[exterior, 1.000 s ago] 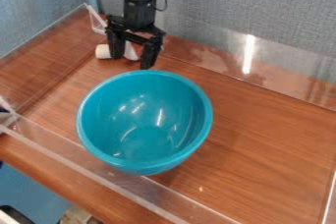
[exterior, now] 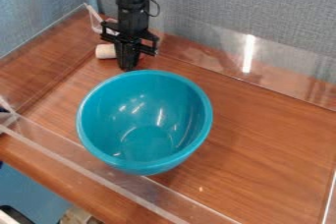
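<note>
A teal bowl [exterior: 144,120] sits empty on the wooden surface [exterior: 256,149] in the lower middle. Behind it, at the back left, my black gripper [exterior: 128,61] points down with its tips low by a pale cylindrical object [exterior: 105,51], which it partly hides. The fingers look close together; whether anything is between them is hard to tell at this size.
Clear low barriers edge the surface at front and back. Grey walls stand behind and at the left. The wood to the right of the bowl is clear.
The gripper's fingers have drawn together from a wider spread, and the gripper has shifted slightly left. The bowl has not moved.
</note>
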